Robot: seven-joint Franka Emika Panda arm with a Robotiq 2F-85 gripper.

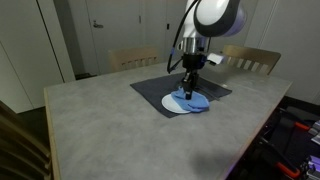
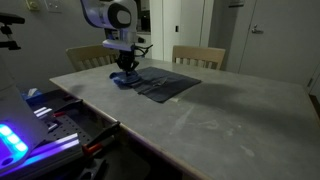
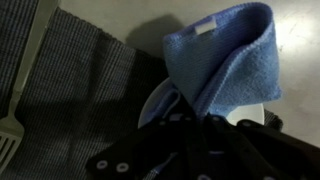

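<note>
A blue cloth (image 1: 192,102) lies bunched over a white plate (image 1: 173,106) on the table. My gripper (image 1: 189,92) points down at the cloth in exterior view 1 and is shut on a fold of it. In the wrist view the cloth (image 3: 228,62) spreads out ahead of the gripper, with a small white tag near its upper edge. Part of the plate (image 3: 157,98) shows beneath it. The fingertips are dark and hard to make out there. Exterior view 2 shows the gripper (image 2: 128,72) over the cloth (image 2: 122,80).
Under the plate is a dark placemat (image 1: 153,88). A fork (image 3: 12,128) lies on the ribbed mat in the wrist view. Chairs (image 2: 199,57) stand along the table's far side. The table (image 1: 90,125) is broad and bare away from the mat.
</note>
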